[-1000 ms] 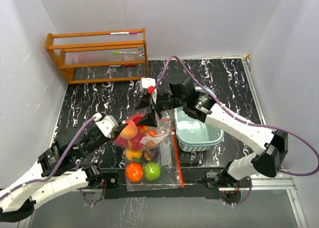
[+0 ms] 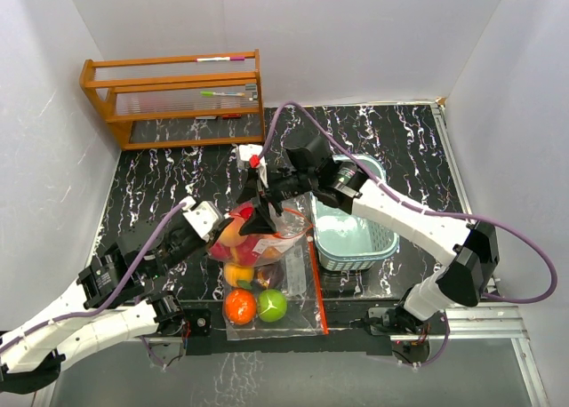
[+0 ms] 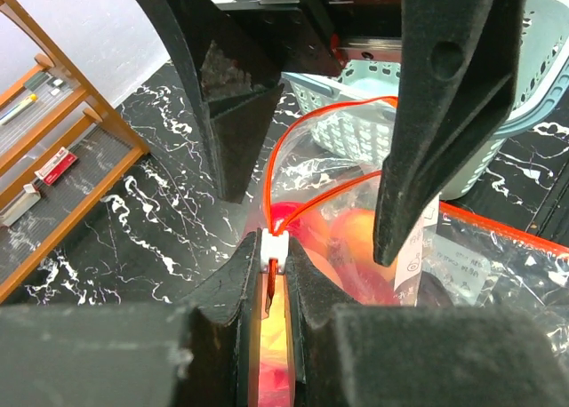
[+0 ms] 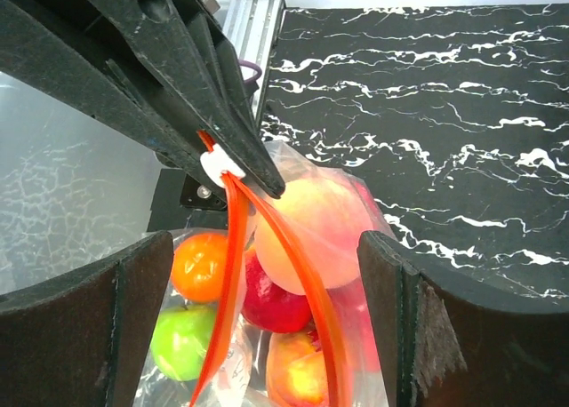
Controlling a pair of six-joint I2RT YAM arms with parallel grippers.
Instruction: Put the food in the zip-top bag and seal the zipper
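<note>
The clear zip bag (image 2: 293, 323) lies on the table with its orange-edged mouth partly apart. Inside are several red and peach-coloured fruits; a green fruit and an orange one are in a second zip bag in front. My left gripper is shut on one end of the zipper, at the white slider (image 3: 274, 245). Across that corner, my right gripper holds its fingers (image 4: 387, 287) apart. Between them, in the right wrist view, the two orange zipper strips (image 4: 311, 278) spread from the slider; neither looks pinched.
A pale basket (image 2: 347, 238) stands right of the bag, below my right forearm. At the back left is a wooden rack (image 2: 178, 83) with pens on it. Dark tabletop (image 2: 418, 158) is free at the back right.
My right gripper has moved a little left, closer to the left one. Over the earlier part of the second, the left gripper shifted slightly right and down. The lower fruits stay in place.
</note>
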